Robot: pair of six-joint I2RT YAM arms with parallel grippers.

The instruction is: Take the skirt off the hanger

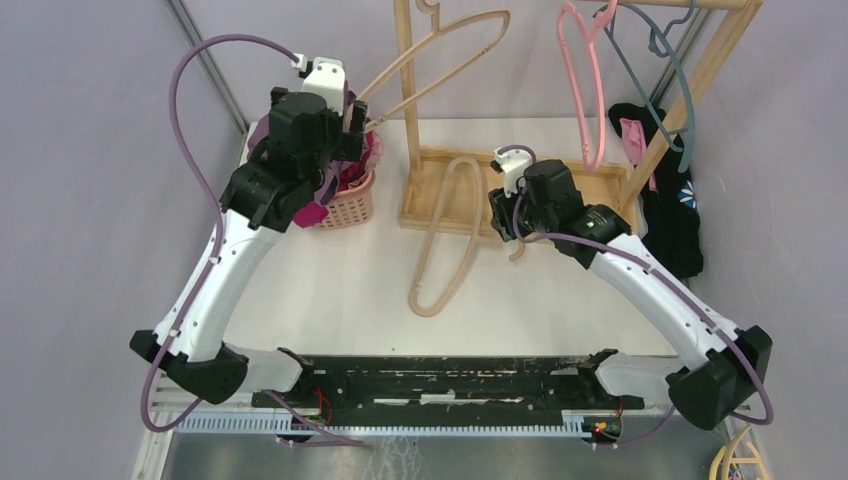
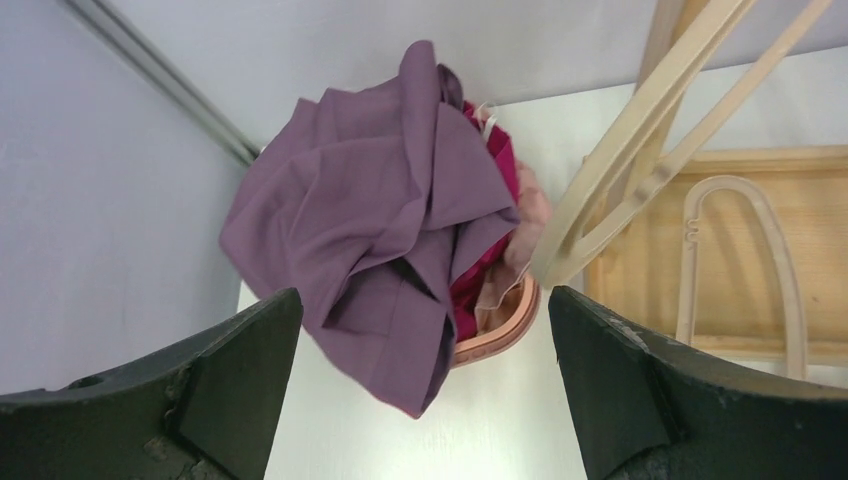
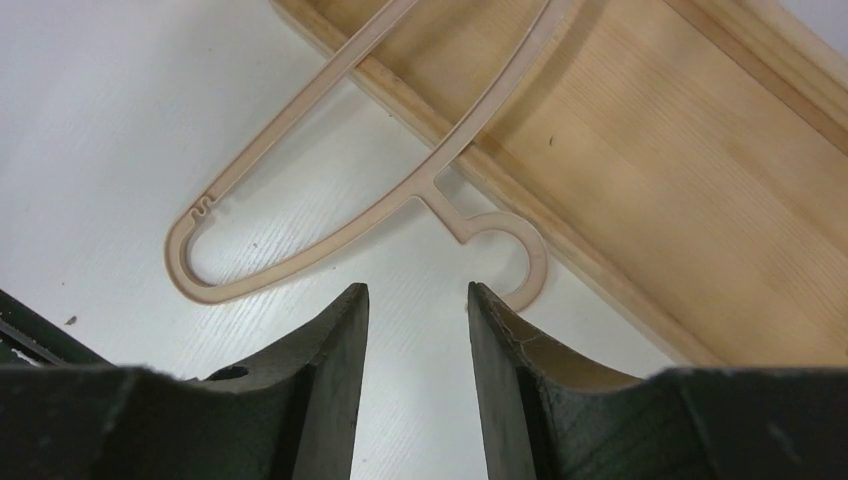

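A purple cloth [image 2: 385, 220], perhaps the skirt, lies draped over the basket at the back left, no hanger visible in it. My left gripper is open above it, nothing between its wide-set fingers. A beige hanger [image 1: 430, 255] lies bare, partly on the white table and partly over the rack's wooden base. In the right wrist view, the hanger's hook [image 3: 535, 255] is just beyond my right gripper. Its fingers stand apart, with only table visible between them. In the top view, the right arm covers part of the hook.
The pink basket [image 1: 350, 207] also holds dark red cloth. Beside the left arm another beige hanger [image 1: 440, 93] hangs from the rack. Pink [image 1: 597, 100] and blue-grey [image 1: 688, 100] hangers hang at right. Black clothing [image 1: 670, 225] lies at far right; the front table is clear.
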